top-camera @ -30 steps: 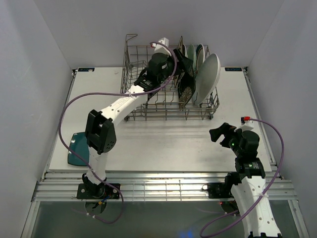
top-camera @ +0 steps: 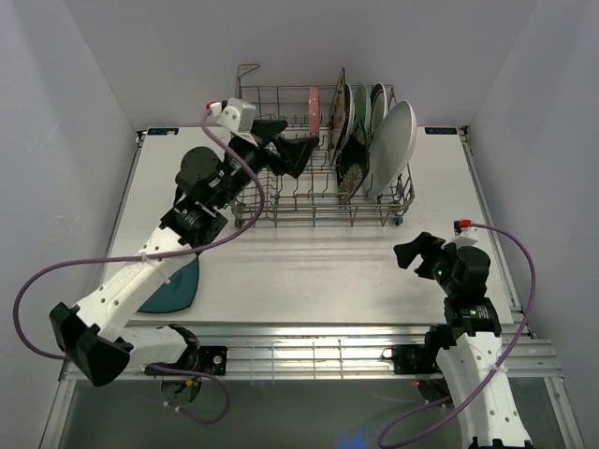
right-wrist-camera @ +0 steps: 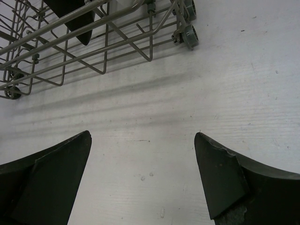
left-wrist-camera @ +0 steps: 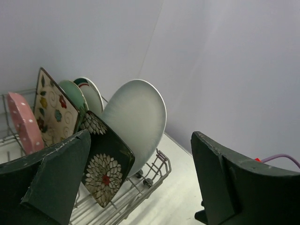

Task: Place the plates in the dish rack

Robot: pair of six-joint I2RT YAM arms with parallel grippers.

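Observation:
The wire dish rack holds several plates: a pink one, a floral square one, a dark flowered one, green and white ones, and a large white one. My left gripper is open and empty above the rack's left part, near the pink plate. A dark teal square plate lies on the counter at the left, partly under my left arm. My right gripper stands open and empty over the counter, right of and in front of the rack.
The white counter is clear in front of the rack and to its right. Grey walls rise at both sides and behind. A metal rail edge runs along the front.
My left arm has drawn back leftward and toward the front, uncovering the pink plate in the top view. The right arm and the plates in the rack look unchanged.

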